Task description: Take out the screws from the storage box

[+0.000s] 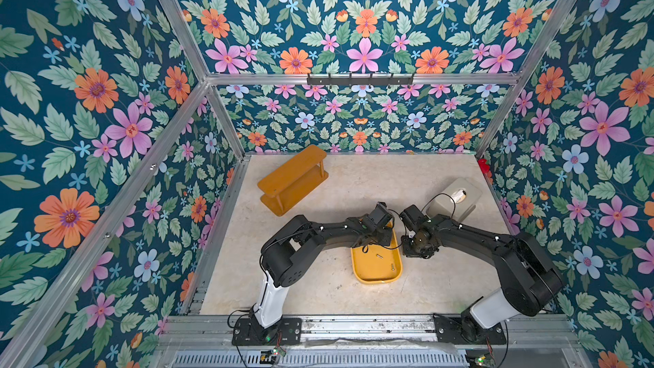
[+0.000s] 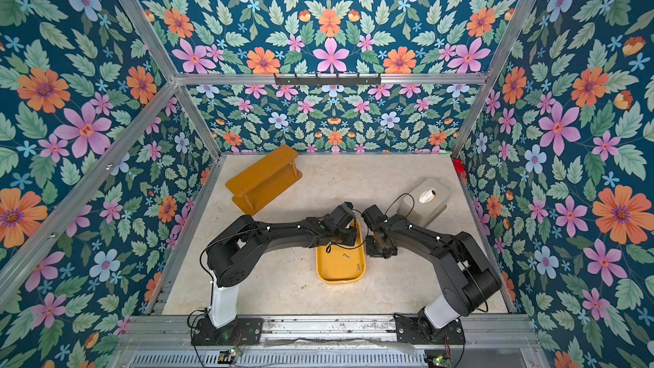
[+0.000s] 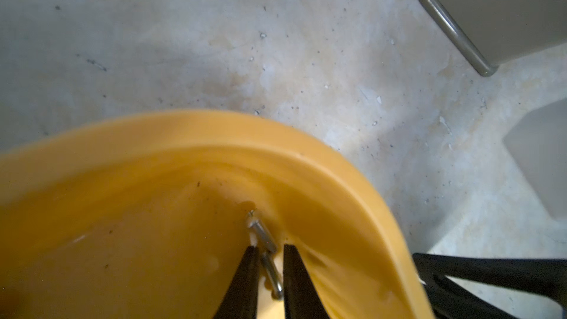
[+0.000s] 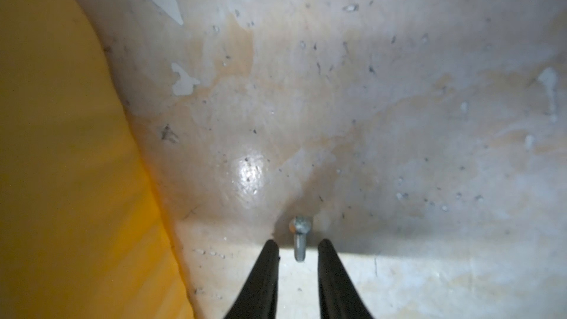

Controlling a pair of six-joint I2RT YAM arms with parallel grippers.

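The yellow storage box (image 1: 377, 281) stands mid-table, with loose screws (image 1: 379, 256) on its floor. My left gripper is open, reaching down into the box's far end. Two screws lie close together there: one (image 3: 261, 234) just beyond the fingertips, the other (image 3: 272, 276) in line with the gap between the fingers. Outside the box on its right, my right gripper is low over the table, its fingers parted. A single small screw (image 4: 300, 242) is on the table between those fingertips, with a gap on either side. Overhead, the arms hide both sets of fingertips.
A grey container (image 1: 470, 190) with a white item (image 1: 459, 195) stands at the back right. An orange-brown shelf (image 1: 293, 180) is at the back left. Right-hand fingers (image 3: 502, 274) appear just past the box wall in the left wrist view. The front table is clear.
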